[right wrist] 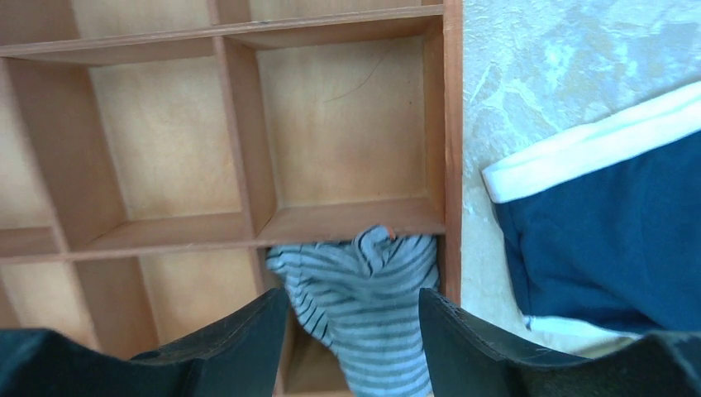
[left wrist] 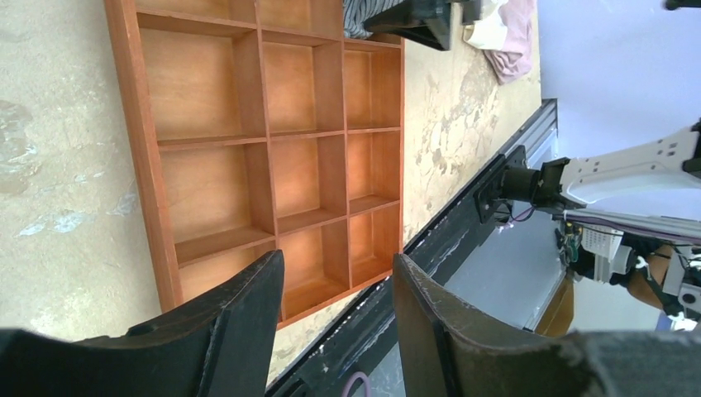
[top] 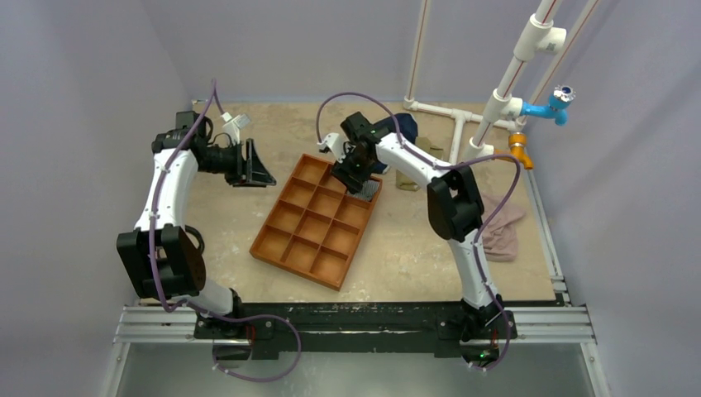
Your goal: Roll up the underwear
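Grey striped underwear (right wrist: 364, 302) lies bunched in a corner compartment of the wooden divided box (top: 303, 269), as the right wrist view shows. Over that compartment is my right gripper, its fingers apart on either side of the cloth; the cloth's lower end runs out of view. From above, only part of the striped cloth (top: 367, 190) shows beside the right gripper (top: 357, 184). My left gripper (top: 263, 175) stands off the box's left side with a gap between its fingers and nothing in it.
Dark blue underwear with a white band (right wrist: 612, 215) lies on the table behind the box, near an olive cloth (top: 417, 161). A pink cloth (top: 500, 231) is at the right. The box's other visible compartments are empty. White pipes (top: 459, 136) stand at the back right.
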